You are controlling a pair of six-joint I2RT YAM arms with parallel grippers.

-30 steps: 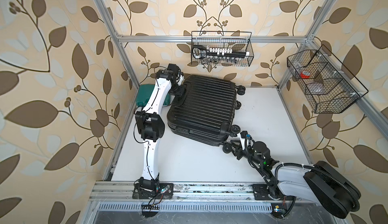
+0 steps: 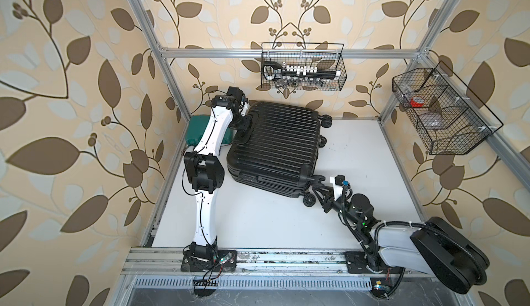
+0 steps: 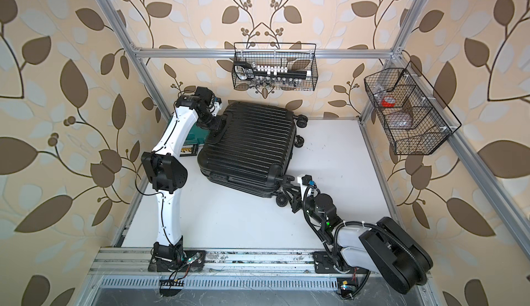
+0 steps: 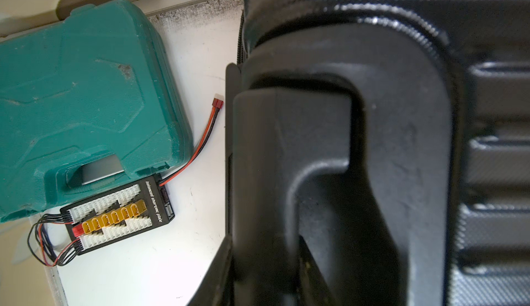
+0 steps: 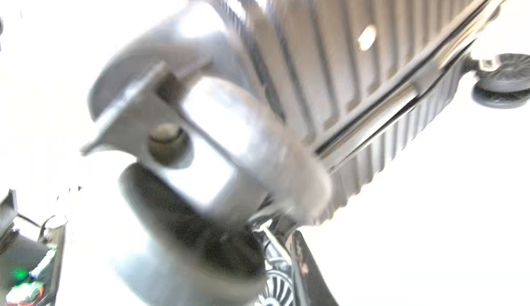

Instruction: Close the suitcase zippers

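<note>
The black ribbed suitcase (image 2: 276, 146) lies flat on the white table, turned at a slant. At its left end my left gripper is shut on the suitcase's side handle (image 4: 265, 168), one finger on each side of the grip. My right gripper (image 2: 320, 196) is at the near right corner, with its fingers apart beside the wheels (image 3: 282, 199). In the blurred right wrist view, a large wheel housing (image 5: 237, 135) hides much of that gripper, and one dark finger (image 5: 312, 278) shows below it. No zipper pull can be made out.
A green case (image 4: 93, 96) and a small connector board (image 4: 118, 212) with wires lie left of the suitcase. Wire baskets (image 2: 303, 68) hang on the back and right walls. Free table lies in front and to the right.
The suitcase has shifted slightly left, and the wheels at its near right corner have turned. My right gripper has moved a little away from the front edge; the left arm has barely moved.
</note>
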